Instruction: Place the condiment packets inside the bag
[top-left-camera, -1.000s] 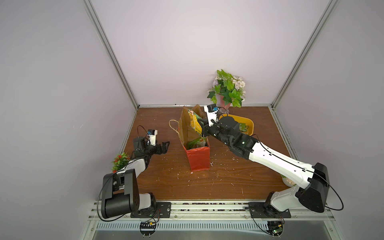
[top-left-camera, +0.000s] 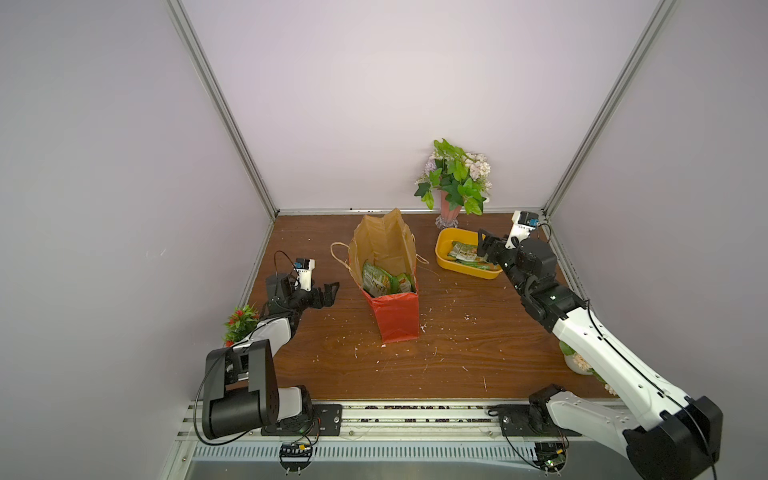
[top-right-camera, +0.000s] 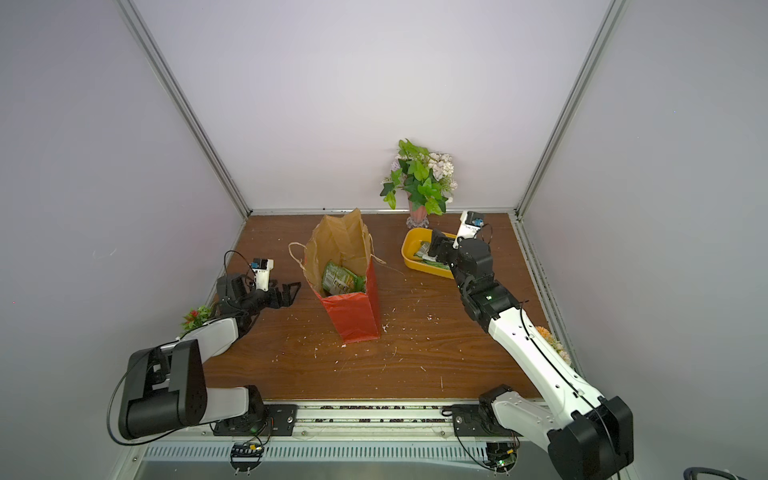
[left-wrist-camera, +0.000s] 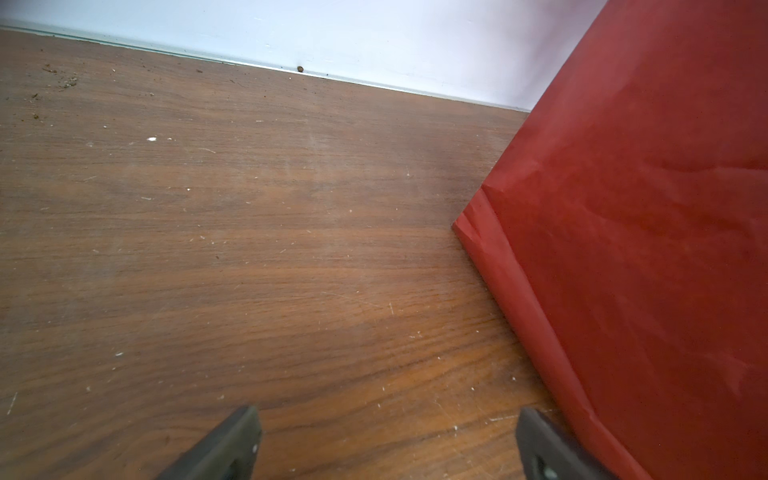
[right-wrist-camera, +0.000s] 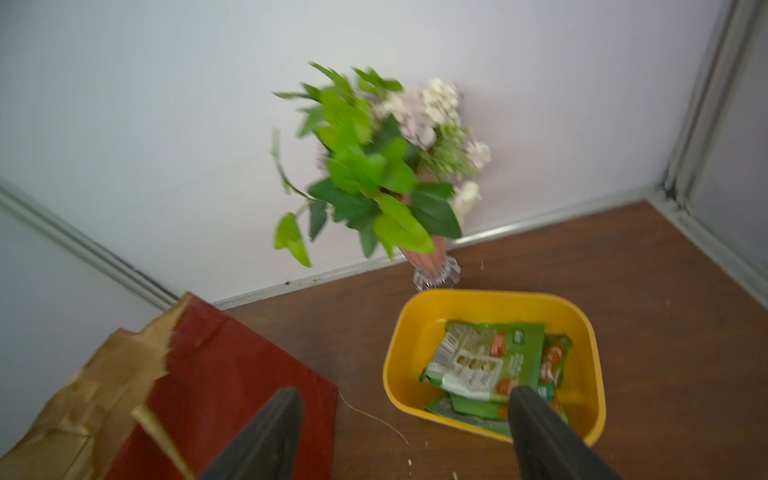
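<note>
The red paper bag (top-left-camera: 395, 317) stands upright mid-table, its brown mouth open upward. Inside it lie green packets (top-left-camera: 379, 281). More green packets (right-wrist-camera: 489, 361) are stacked in the yellow tray (right-wrist-camera: 392, 352) at the back right. Above the tray's right part hangs my right gripper, its fingers (right-wrist-camera: 268, 432) apart, with nothing between them; the wrist picture is somewhat blurred. Left of the bag, my left gripper is open and empty, low over the table. Only the red side of the bag shows in the left wrist view.
A vase of flowers (top-left-camera: 449, 209) stands at the back wall, just behind the tray. The bag's handle (top-left-camera: 339, 254) sticks out to its left. A small potted plant (top-left-camera: 239, 324) sits at the left edge. The front of the table is clear apart from small scraps.
A second ago my right gripper held a packet at the bag's mouth. The packet is now in the bag, and the gripper has moved right to the tray. The left arm stayed still.
</note>
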